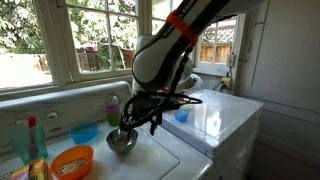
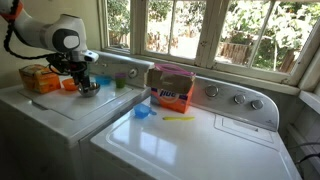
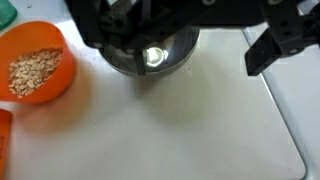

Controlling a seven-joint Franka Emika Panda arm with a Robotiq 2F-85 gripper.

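The open gripper (image 1: 139,129) hangs low above a shiny metal bowl (image 1: 120,145) on the white machine top. In the wrist view, one dark finger (image 3: 135,58) overlaps the metal bowl (image 3: 172,58), and the other finger (image 3: 275,48) is off to its right over the white surface. Nothing shows between them. An orange bowl (image 3: 62,78) with pale flakes (image 3: 33,70) in it is left of the metal one. In exterior view 2, the gripper (image 2: 80,76) partly covers the metal bowl (image 2: 89,91). Whether a finger touches the bowl, I cannot tell.
A blue bowl (image 1: 84,132), a green-purple cup (image 1: 112,113) and a teal bottle (image 1: 20,143) stand toward the back and left. On the neighbouring machine are a red box (image 2: 172,90), a blue cup (image 2: 142,111) and a yellow utensil (image 2: 179,119). The white top before the metal bowl is clear.
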